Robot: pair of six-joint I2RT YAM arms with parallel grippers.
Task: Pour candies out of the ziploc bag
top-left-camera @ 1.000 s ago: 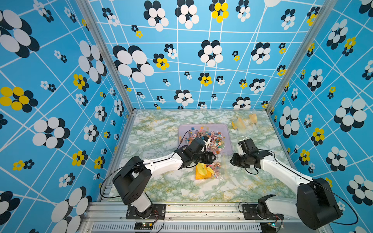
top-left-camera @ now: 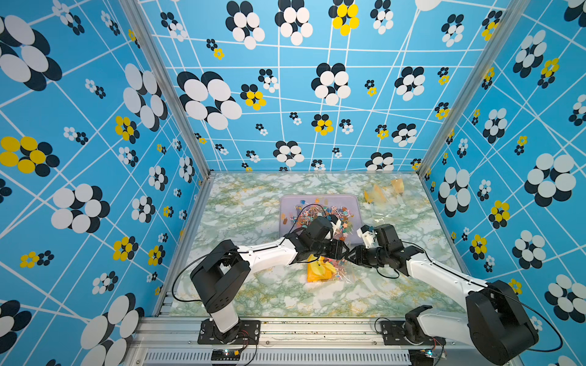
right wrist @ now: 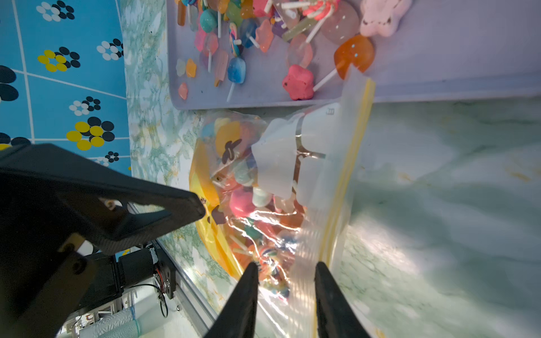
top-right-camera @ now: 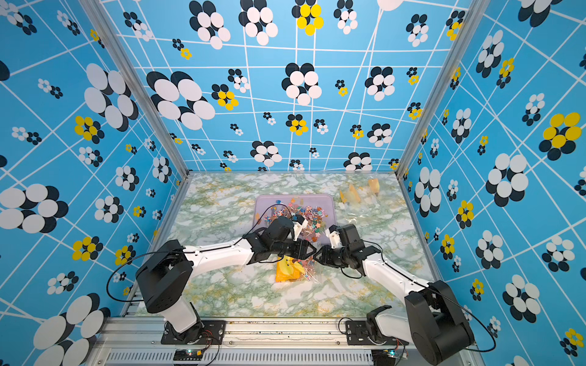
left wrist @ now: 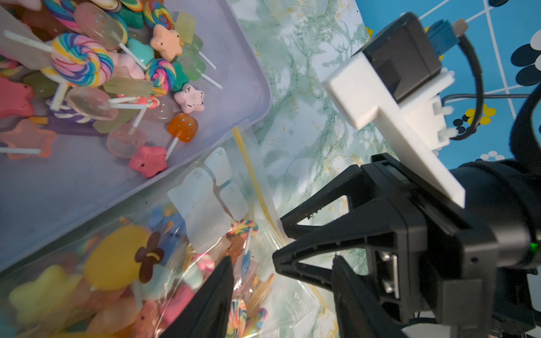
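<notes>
A clear ziploc bag of candies with a yellow back lies flat on the marble table along the front of the lilac tray. Its zip edge faces right. Just above the bag, my left gripper stands open, its dark fingertips over the bag's zip side. My right gripper hangs over the zip edge, fingers apart, close beside the left one. I cannot tell whether either touches the plastic.
The tray is strewn with lollipops and candies. Empty yellowish bags lie at the back right. The table's left and right sides are clear.
Both grippers have moved toward each other over the bag's zip end, the left one rightward and the right one leftward. The bag looks unmoved.
</notes>
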